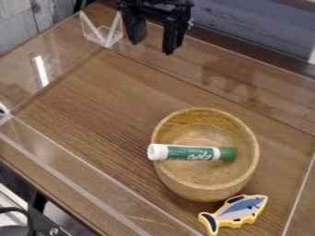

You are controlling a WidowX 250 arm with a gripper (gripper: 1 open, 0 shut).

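My black gripper (153, 33) hangs at the top centre of the camera view, above the back of the wooden tray, its fingers apart with nothing between them. Toward the front right sits a round wooden bowl (212, 123) with a white and green marker (191, 152) lying across it. Below the bowl, at the lower right, lies a yellow and blue fish-shaped piece (231, 213).
The tray's wooden floor (99, 111) is clear on the left and in the middle. Clear plastic pieces stand at the top left and left edge. A black cable (13, 212) shows at the lower left, outside the tray.
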